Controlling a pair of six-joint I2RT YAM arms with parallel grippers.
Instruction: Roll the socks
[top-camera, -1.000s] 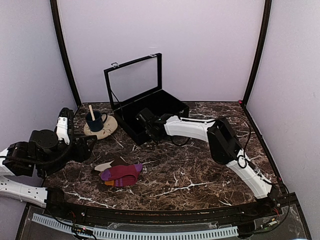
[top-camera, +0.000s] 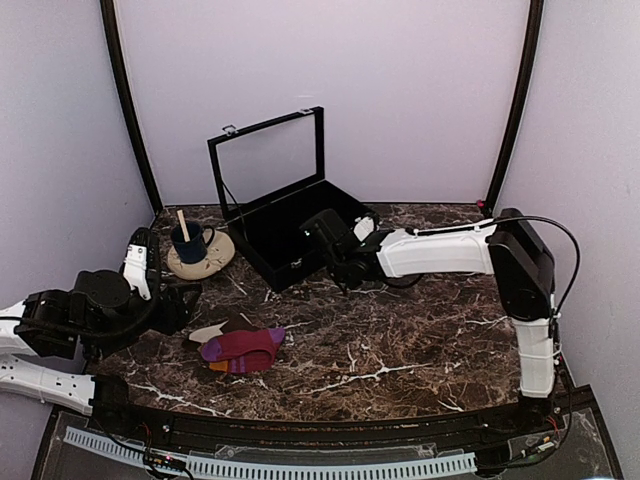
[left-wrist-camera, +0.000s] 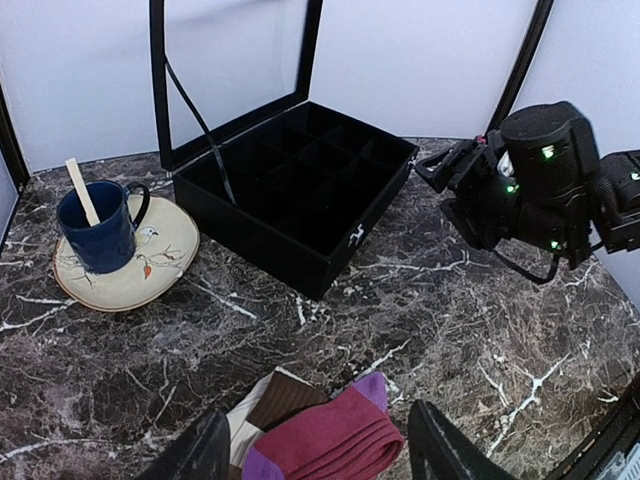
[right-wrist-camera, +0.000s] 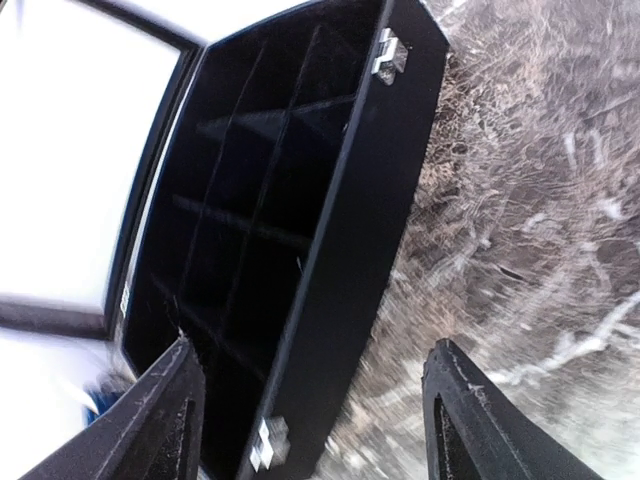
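Observation:
The socks (top-camera: 243, 349) lie folded on the dark marbled table, left of centre in the top view; maroon with purple ends, over a brown and cream part. In the left wrist view the maroon sock (left-wrist-camera: 330, 435) shows between the fingers of my left gripper, which is open and holds nothing. From above, that gripper stands just left of the socks. My right gripper is open and empty near the front side of the black box (right-wrist-camera: 345, 230), away from the socks.
The black compartment box (top-camera: 285, 240) stands at the back with its clear lid raised; its compartments look empty. A blue mug (top-camera: 188, 243) holding a pale stick sits on a cream saucer (top-camera: 205, 262) at the back left. The table's right front is clear.
My right arm has swung to the right, its gripper shifting away from the box's front corner. My left gripper has moved slightly right and down in the top view. The socks have not moved.

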